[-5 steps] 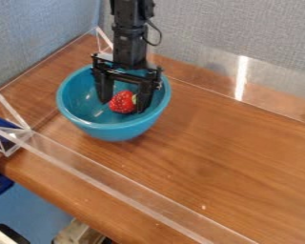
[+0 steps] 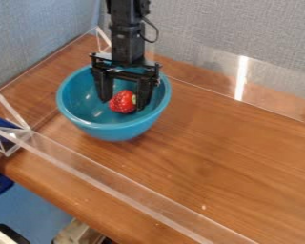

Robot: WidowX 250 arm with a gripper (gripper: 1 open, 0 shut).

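My black gripper (image 2: 123,78) reaches down from the top into a blue bowl (image 2: 114,129), its fingers spread open on either side of a red round object (image 2: 122,102), which looks like a strawberry. Whether the fingers touch it is hard to tell at this size.
The wooden table (image 2: 232,172) is clear to the right of the bowl. Clear low walls run along the table's edges, with a grey textured backdrop behind. A dark blue item (image 2: 0,132) lies outside at the left edge.
My gripper has shifted very slightly within the bowl; otherwise the scene looks the same.
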